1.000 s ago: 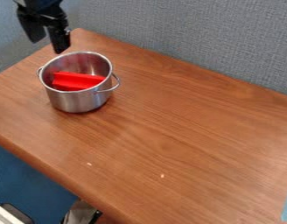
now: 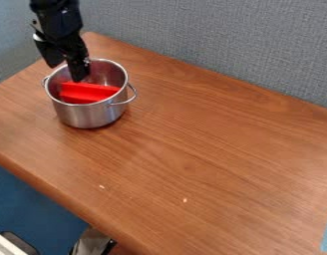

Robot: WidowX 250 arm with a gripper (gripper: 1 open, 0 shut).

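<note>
A steel pot (image 2: 89,114) with two side handles stands on the wooden table at the upper left, a red elongated object (image 2: 89,92) lying inside it. My black gripper (image 2: 64,68) hangs open over the pot's back left part, its fingertips low near the rim and the red object. Whether they touch either is not clear.
The table top (image 2: 206,159) is bare across the middle and right. A grey padded wall (image 2: 233,50) runs behind it. Off the table's front left edge are blue floor and some indistinct items at the bottom corner.
My gripper has come down and to the right, toward the pot's back part. The pot and red object look unchanged.
</note>
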